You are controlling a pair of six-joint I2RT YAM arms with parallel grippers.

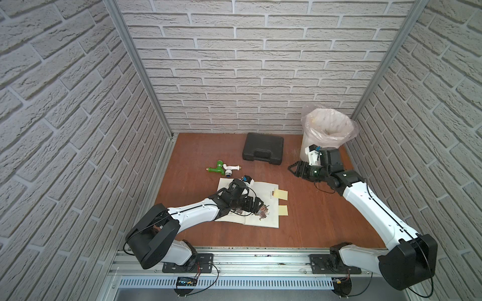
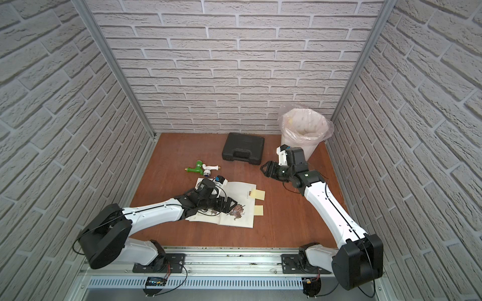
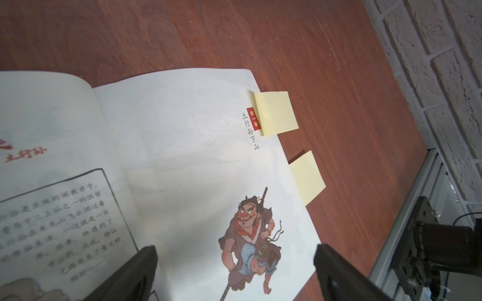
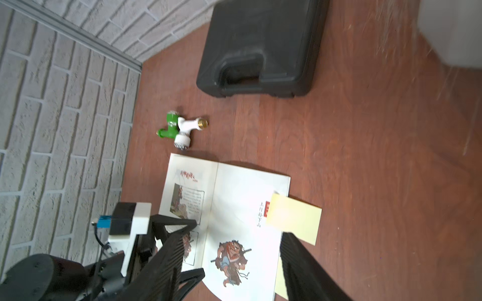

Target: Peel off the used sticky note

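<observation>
Two yellow sticky notes stick out past the right edge of an open picture book [image 3: 190,120]. The upper sticky note [image 3: 278,113] lies partly on the right page, beside a small red label. Below it, the lower sticky note [image 3: 307,177] shows only beyond the page edge; the rest is hidden. Over the book hangs my left gripper [image 1: 257,204], open, nothing between its fingers. My right gripper [image 1: 295,169] is open and empty too, above the table to the right of the book, up from the notes.
A bin with a clear liner [image 1: 328,128] stands at the back right, behind the right arm. The black case [image 1: 263,147] lies at the back middle. Green and white pipe fittings [image 1: 224,168] sit behind the book. Bare table [image 1: 321,215] stretches right of the notes.
</observation>
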